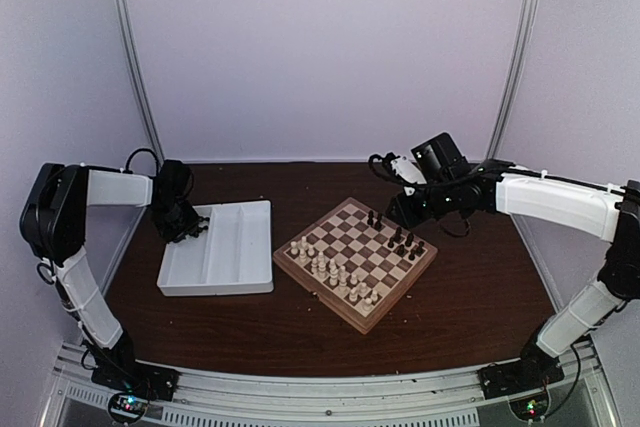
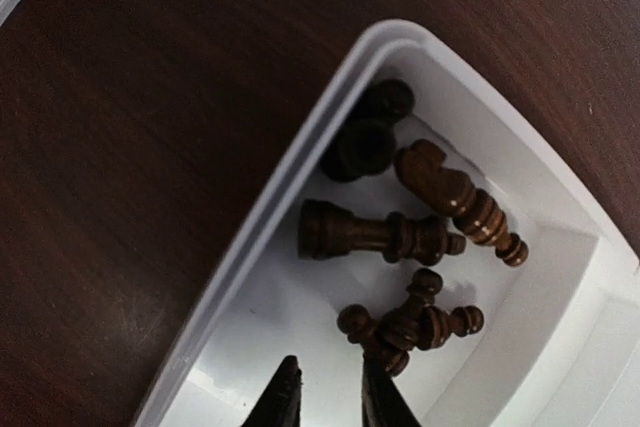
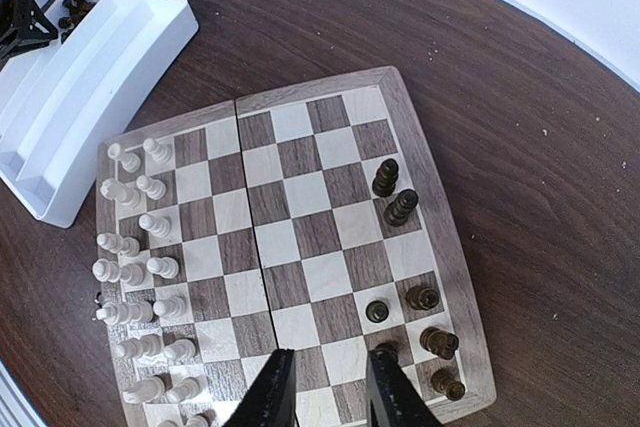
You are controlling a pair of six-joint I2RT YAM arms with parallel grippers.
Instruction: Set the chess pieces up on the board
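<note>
My left gripper hangs over the upper left end of the white tray (image 1: 240, 247), its fingers apart with nothing visible between them. Dark pieces lie there, among them a king-like piece (image 2: 340, 232), a knight (image 2: 435, 182) and several smaller ones (image 2: 430, 327). My right gripper is above the chessboard (image 1: 355, 207), open and empty. On the board, white pieces (image 3: 160, 267) stand in rows along one side; several dark pieces (image 3: 400, 209) stand on the opposite side, with gaps between them.
The dark wooden table (image 1: 480, 317) is clear around board and tray. Pale walls (image 1: 330, 67) enclose the back and sides. The tray sits left of the board, close to it.
</note>
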